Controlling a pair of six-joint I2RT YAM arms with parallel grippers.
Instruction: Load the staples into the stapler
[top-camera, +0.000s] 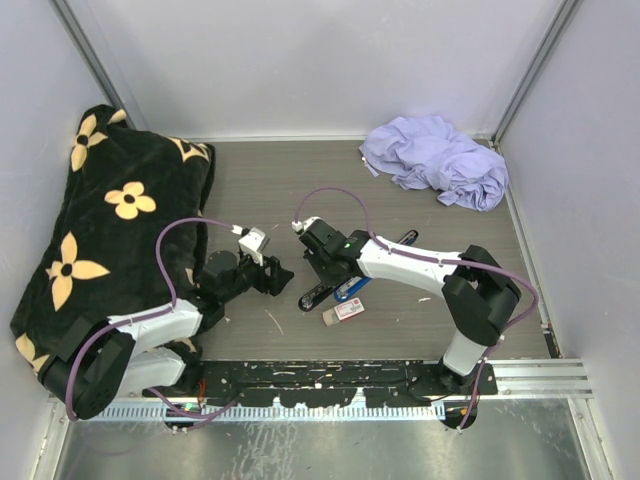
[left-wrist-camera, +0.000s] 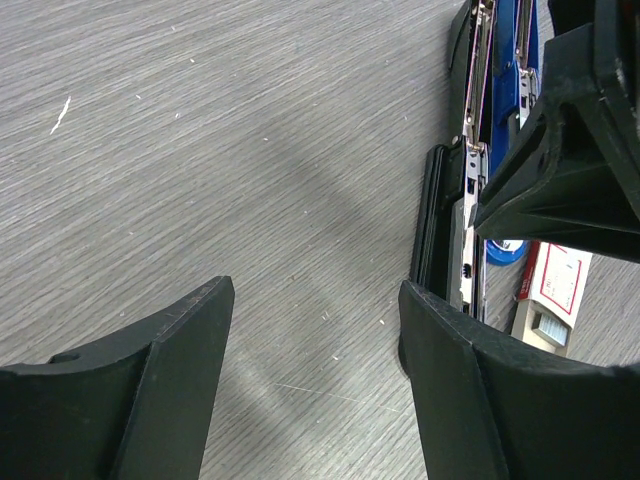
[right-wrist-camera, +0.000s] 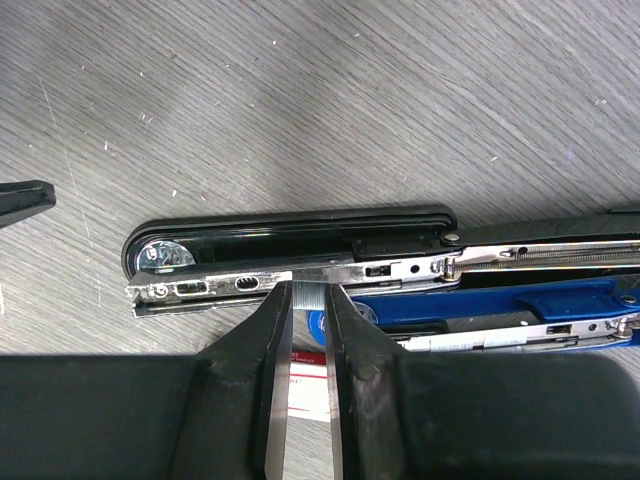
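A black stapler (right-wrist-camera: 200, 245) lies opened out on the table, its metal magazine exposed, beside a blue stapler (right-wrist-camera: 500, 305). A staple box (top-camera: 345, 310) lies just below them, partly open in the left wrist view (left-wrist-camera: 555, 285). My right gripper is over the black stapler's magazine, fingertips close together around a small silver piece that looks like a staple strip; how firmly it is held is unclear. My left gripper (top-camera: 279, 281) stands left of the staplers, fingers (left-wrist-camera: 170, 380) apart with nothing between them.
A flowered black cushion (top-camera: 100, 230) fills the left side, a lilac cloth (top-camera: 440, 160) lies at the back right. The grey table (top-camera: 260, 170) is otherwise clear behind the arms and at the right.
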